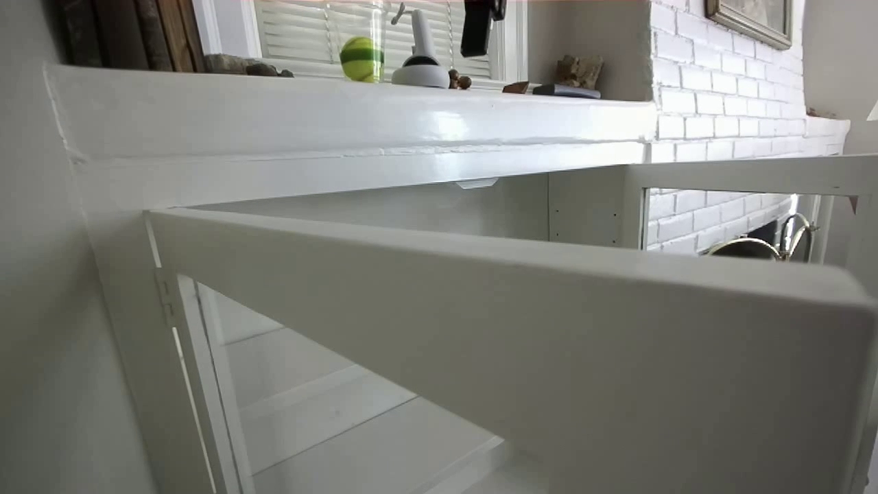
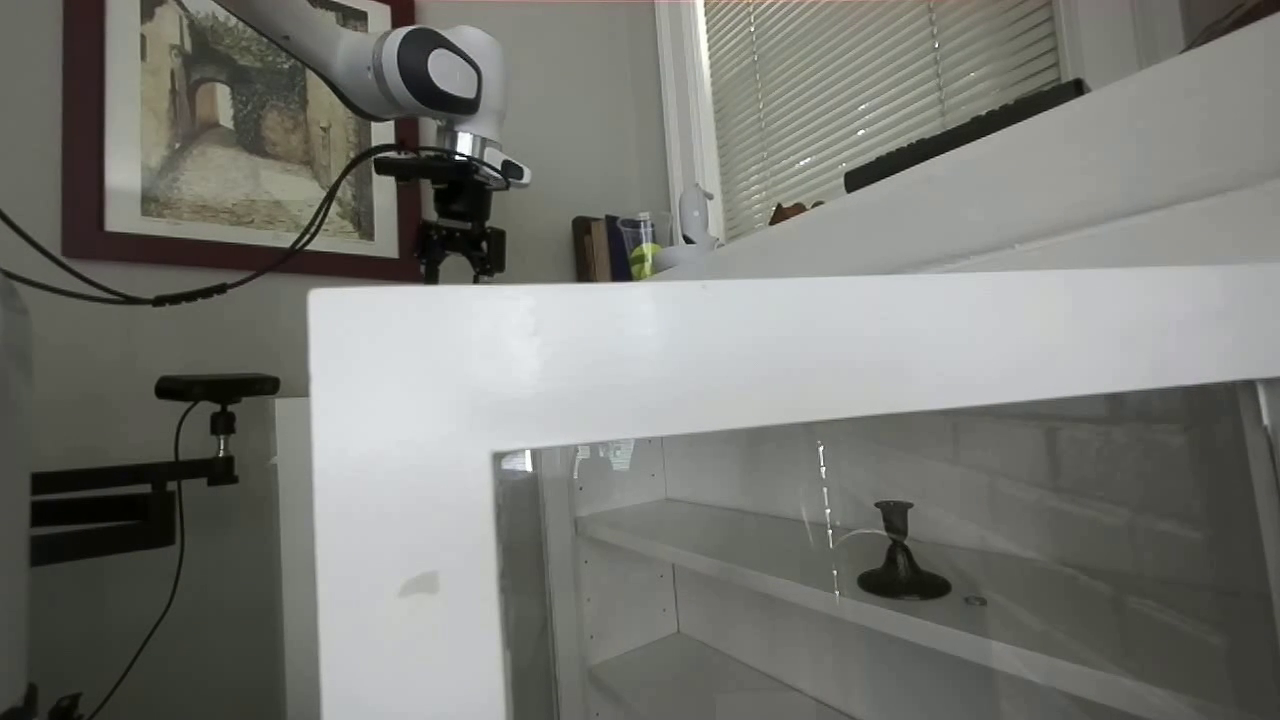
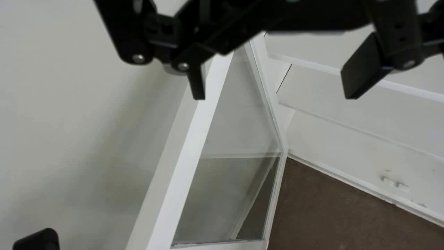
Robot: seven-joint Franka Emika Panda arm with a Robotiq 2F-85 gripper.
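Observation:
High above the white cabinet, my gripper (image 2: 462, 266) hangs pointing down and stands open. In the wrist view its two dark fingers (image 3: 363, 71) are wide apart, with nothing held between them; the cabinet shows below. One glass-paned white cabinet door (image 3: 183, 183) is swung out beneath my gripper, and its thick frame fills the front of exterior view 1. The other cabinet door (image 2: 792, 342) also stands open, its frame near the camera in exterior view 2. Only a dark tip of the gripper (image 1: 477, 31) enters the top of exterior view 1.
A dark candlestick (image 2: 900, 564) stands on a cabinet shelf, seen through glass. On the white ledge (image 1: 346, 115) above the cabinet are a yellow-green ball (image 1: 362, 59), a white device (image 1: 421, 70), books and small stones. Dark brown floor (image 3: 320, 208) lies below the open door.

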